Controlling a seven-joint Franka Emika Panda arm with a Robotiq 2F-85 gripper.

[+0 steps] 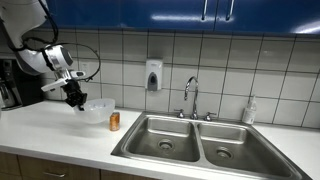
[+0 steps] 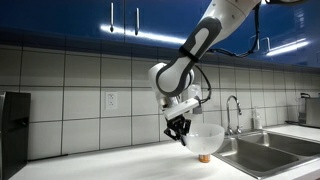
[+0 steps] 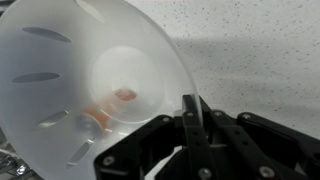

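Observation:
A translucent white bowl (image 1: 97,111) hangs above the counter near an orange can (image 1: 115,121). My gripper is shut on the bowl's rim, which runs between its dark fingers in the wrist view. From the second exterior view, the bowl (image 2: 198,140) covers most of the can, and only its lower part (image 2: 204,158) shows. Through the bowl's wall in the wrist view, a blurred orange shape (image 3: 108,105) can be made out. How far the bowl's underside is from the counter is hard to tell.
To the right of the can is a double steel sink (image 1: 200,142) with a faucet (image 1: 195,90). A soap dispenser (image 1: 154,74) is fixed to the tiled wall. A clear bottle (image 1: 250,110) stands behind the sink. The left counter (image 1: 50,130) has free room.

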